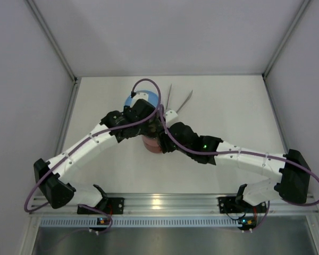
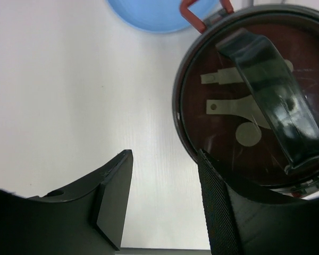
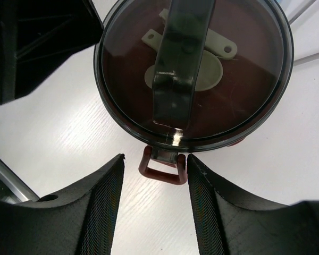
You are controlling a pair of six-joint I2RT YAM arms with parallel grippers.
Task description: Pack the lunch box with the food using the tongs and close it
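Observation:
The round lunch box (image 1: 153, 144) is reddish, largely covered by my arms in the top view. Its clear dark-rimmed lid (image 3: 239, 109) is on, with a dark strap handle (image 3: 173, 79) across it. Pale utensils (image 2: 236, 107) show through the lid. A red clasp (image 3: 162, 176) sticks out from the rim, between the fingers of my right gripper, which are apart, one close to its side. My left gripper is open above bare table beside the box, nothing between its fingers; another red clasp (image 2: 193, 17) shows farther along the rim.
A blue plate (image 1: 150, 97) lies behind the box. Two thin metal utensils (image 1: 185, 101) rest behind my right gripper. My left arm's dark part (image 3: 34, 50) is close by in the right wrist view. The table's right side (image 1: 239, 117) is clear.

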